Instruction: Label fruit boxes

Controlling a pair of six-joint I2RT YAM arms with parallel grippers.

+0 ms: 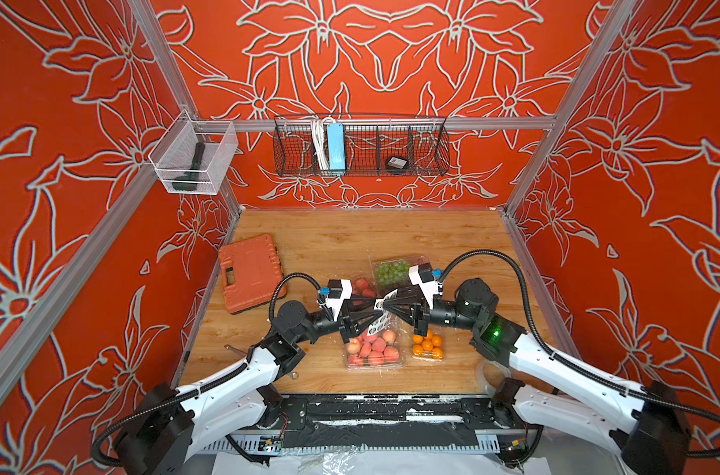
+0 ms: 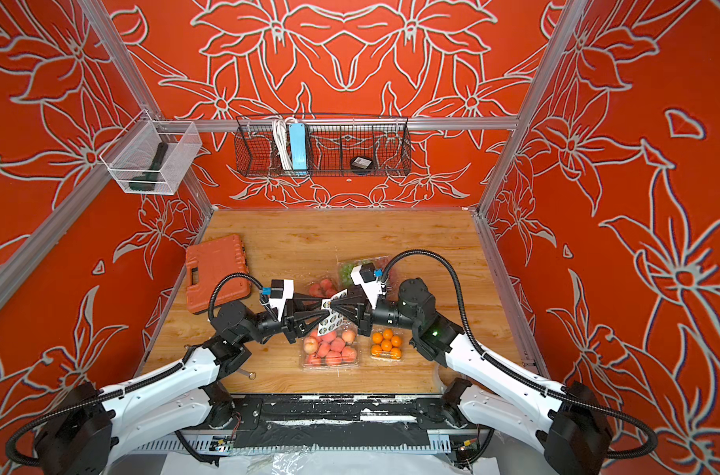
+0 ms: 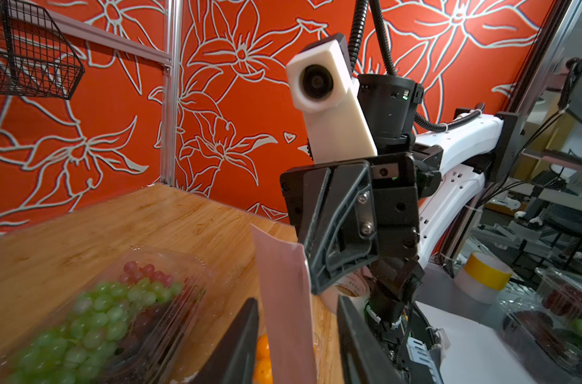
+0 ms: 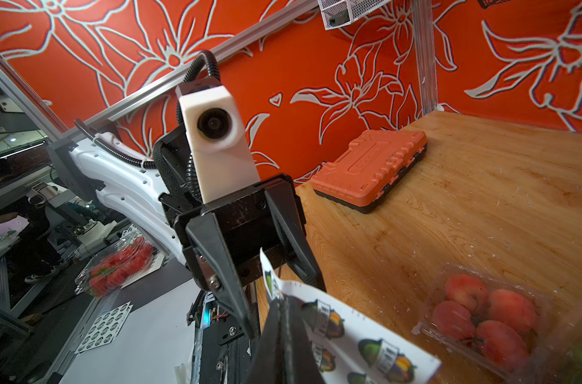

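My right gripper is shut on the white sheet of fruit labels [image 4: 374, 345], which stands up between the two hands. My left gripper faces it with its fingers apart on either side of the sheet, and a gap shows around the paper. Below the hands, a clear box of peaches [image 1: 373, 350] lies near the table's front, with a box of oranges [image 1: 428, 345] to its right. Behind them are a second peach box [image 4: 489, 313] and a box of green and red grapes [image 3: 99, 320], partly covered by the arms.
An orange tool case [image 1: 249, 272] lies at the left of the table. A black wire basket [image 1: 361, 146] and a white basket [image 1: 194, 158] hang above. The back of the wooden table [image 1: 376, 225] is clear.
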